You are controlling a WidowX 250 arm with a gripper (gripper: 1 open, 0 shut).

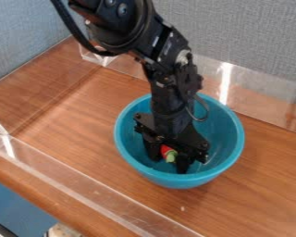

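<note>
A blue plastic bowl (224, 165) rests on the wooden surface. The black gripper (169, 152) reaches down inside it from above, shut on a small red object with a green part (168, 152) near the bowl's bottom. The fingers cover much of this object, so its shape is hard to tell.
Clear plastic strips edge the wooden surface (77, 120) at the back and the front left. Grey walls stand behind. Bare wood lies left and right of the bowl.
</note>
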